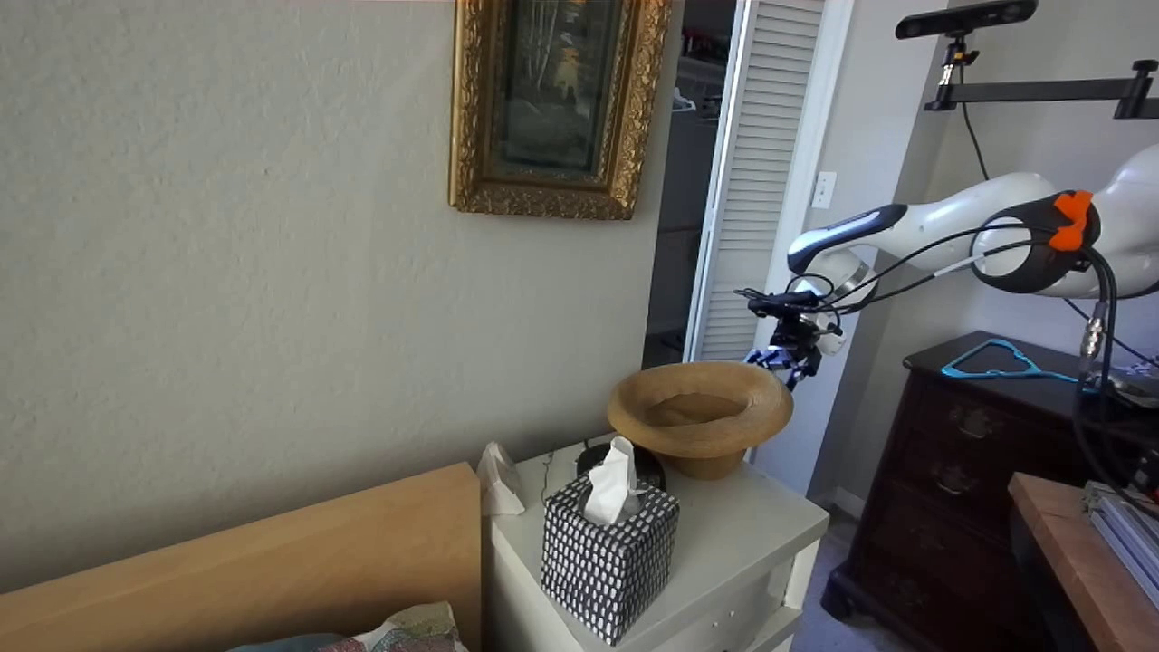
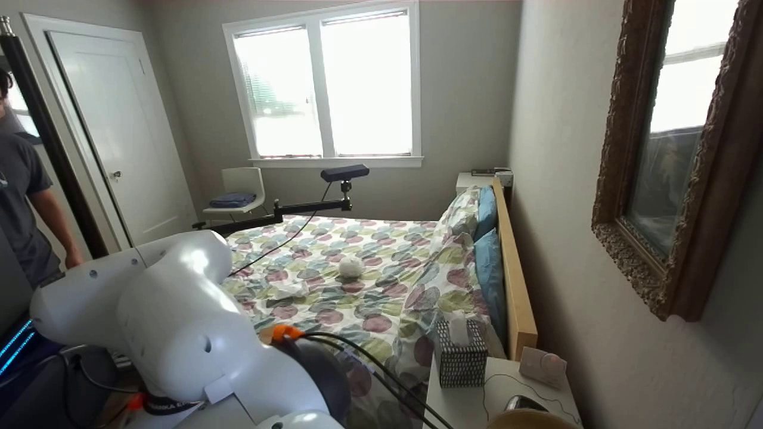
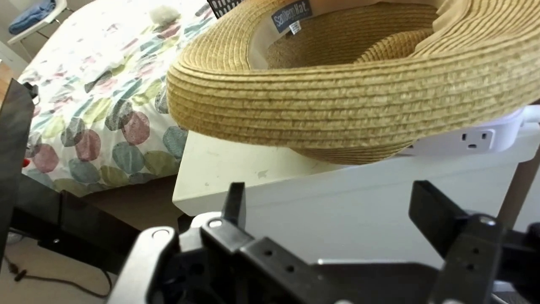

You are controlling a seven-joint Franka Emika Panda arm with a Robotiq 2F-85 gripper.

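Note:
A tan straw hat point(image 1: 701, 418) rests upside down on the white nightstand point(image 1: 750, 522), its opening facing up. In the wrist view, the hat's curled brim point(image 3: 344, 104) fills the upper right. My gripper is open, with its two fingers well apart and only the nightstand's side seen beyond the gap. From exterior view 1, the gripper point(image 1: 788, 364) is just behind and right of the hat, its fingertips partly hidden by the brim. Whether it touches the brim cannot be told there.
A black-and-white tissue box point(image 1: 610, 554) stands in front of the hat, with a dark round object point(image 1: 648, 469) behind it. A white power strip point(image 3: 471, 136) sits on the nightstand under the brim. The bed point(image 2: 336, 322) adjoins the nightstand; the wall is close behind.

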